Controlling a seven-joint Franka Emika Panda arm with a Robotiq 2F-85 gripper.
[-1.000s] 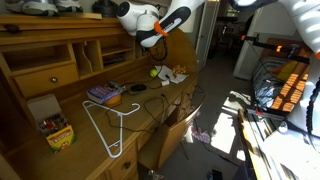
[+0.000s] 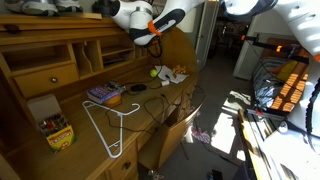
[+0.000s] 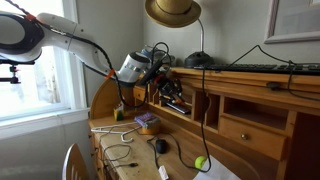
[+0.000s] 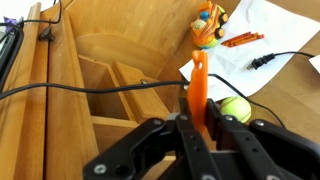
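A long, slim orange stick-like object (image 4: 199, 85) stands between the fingers of my gripper in the wrist view, and the fingers are shut on it. Below its far tip, an orange toy-like figure (image 4: 208, 25) lies on a white sheet (image 4: 255, 40). Beside the stick is a yellow-green ball (image 4: 235, 108). Exterior view 2 has my gripper (image 3: 168, 88) raised in front of the desk's upper shelves. High over the far end of the desk, the gripper (image 2: 153, 43) is small in exterior view 1, where the held object is hard to make out.
A black cable (image 4: 100, 88) crosses the wrist view behind the stick. On the desk lie a white hanger (image 2: 115, 125), a box of crayons (image 2: 57, 131) and a purple box (image 3: 148, 124). Shelf cubbies (image 2: 48, 78) line the desk's back.
The arm's white link has shifted slightly at the top of exterior view 1. The desk objects stay where they were.
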